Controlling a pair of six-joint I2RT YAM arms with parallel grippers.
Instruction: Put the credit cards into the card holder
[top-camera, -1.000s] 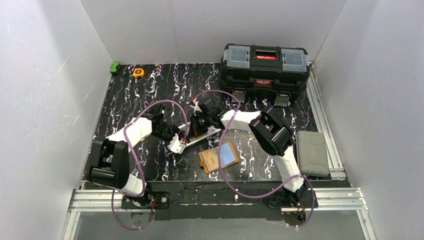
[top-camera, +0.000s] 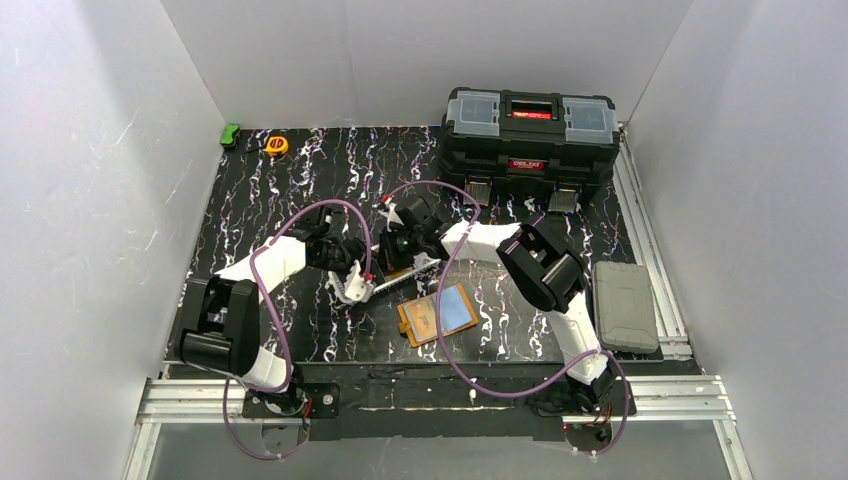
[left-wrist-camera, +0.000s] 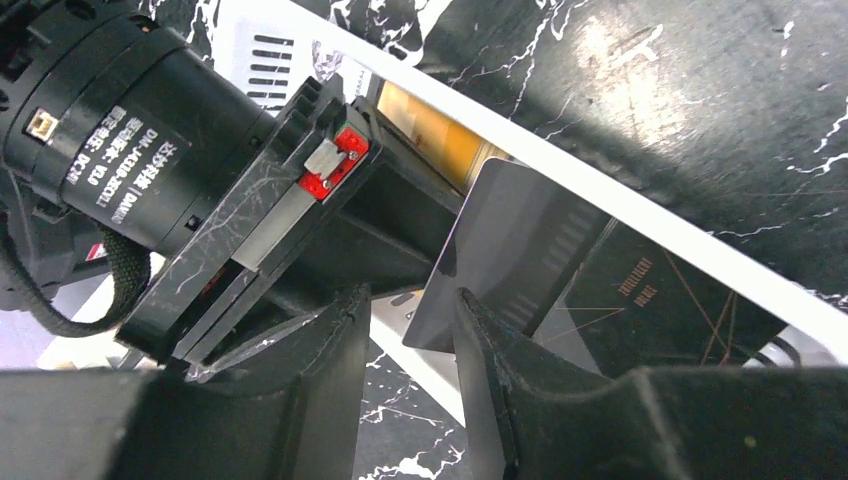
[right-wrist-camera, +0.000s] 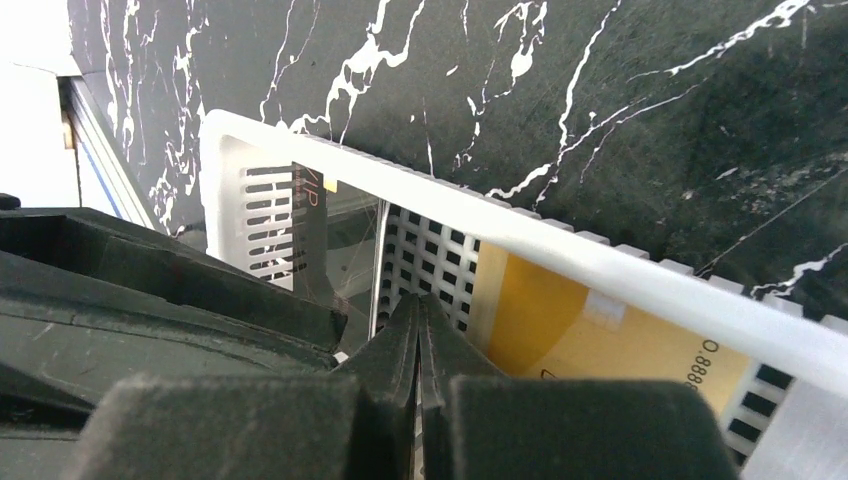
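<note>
A long white slotted card holder (right-wrist-camera: 600, 250) lies at the table's middle with both grippers over it. It contains yellow cards (right-wrist-camera: 560, 320) and dark cards (left-wrist-camera: 660, 300). A black card (left-wrist-camera: 495, 250) leans in the holder beside my left gripper, whose fingers are part open and apart, without a visible grip on the card. My right gripper is shut at the holder, nothing visible between its fingers. In the top view both grippers hide much of the holder.
An orange board with cards (top-camera: 437, 316) lies just in front of the holder. A black toolbox (top-camera: 528, 140) stands at the back right, a grey case (top-camera: 624, 305) at the right, and a tape measure (top-camera: 277, 146) at the back left.
My left gripper and its arm have shifted very slightly around the holder's left part. The right arm shows no visible change.
</note>
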